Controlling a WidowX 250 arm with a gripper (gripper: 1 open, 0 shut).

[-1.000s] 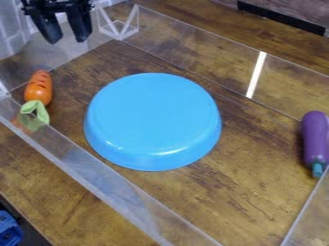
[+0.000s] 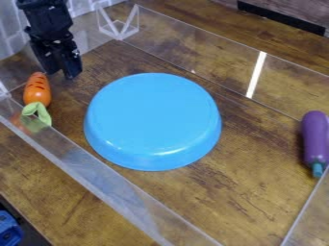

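A black gripper point(image 2: 54, 65) reaches down at the upper left of the camera view, just above and slightly right of an orange toy carrot point(image 2: 37, 90) with a pale green top. Whether its fingers are open or shut is hard to make out. A large blue round disc point(image 2: 152, 120), like an upturned plate, lies in the middle. A purple toy eggplant point(image 2: 315, 139) with a teal stem lies at the far right.
Clear transparent walls surround the wooden floor point(image 2: 232, 183). A dark blue object point(image 2: 8, 231) sits outside the wall at the lower left. The floor right of and below the disc is free.
The gripper has come down from the top edge toward the carrot. The carrot, disc and eggplant have stayed where they were.
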